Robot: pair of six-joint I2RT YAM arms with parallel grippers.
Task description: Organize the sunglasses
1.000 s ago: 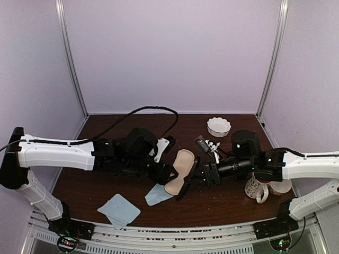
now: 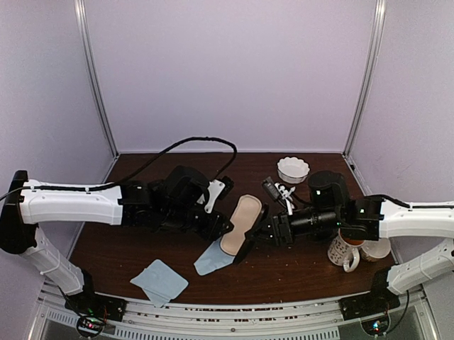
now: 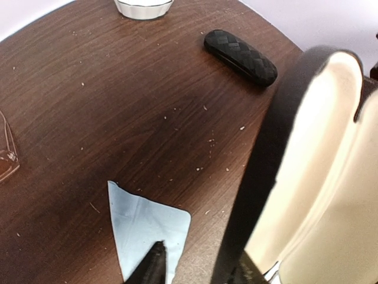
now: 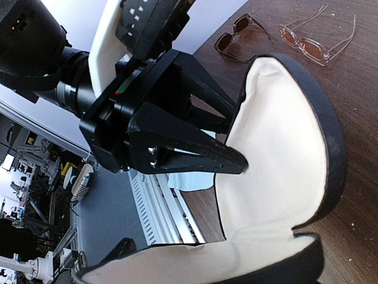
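Note:
An open sunglasses case (image 2: 242,221), black outside with a cream lining, is held above the table between both arms. My right gripper (image 2: 260,231) is shut on one half of it; its fingers are mostly hidden behind the case in the right wrist view. At the rim of the other half, my left gripper (image 2: 225,229) stands part open, one fingertip (image 4: 237,164) by the lining and the other beyond the rim. The cream inside (image 4: 277,142) looks empty. Brown-lensed dark sunglasses (image 4: 243,25) and clear pink-framed sunglasses (image 4: 303,44) lie on the table.
A closed black woven case (image 3: 241,56) lies on the table. Light-blue cloths (image 2: 160,281) are at the front, one partly below the held case. A white scalloped bowl (image 2: 293,169) stands at the back, a mug (image 2: 342,251) at the right. The back left is clear.
The held case has risen very slightly in the top view. My left gripper has edged a little left, away from it; the right arm has barely moved.

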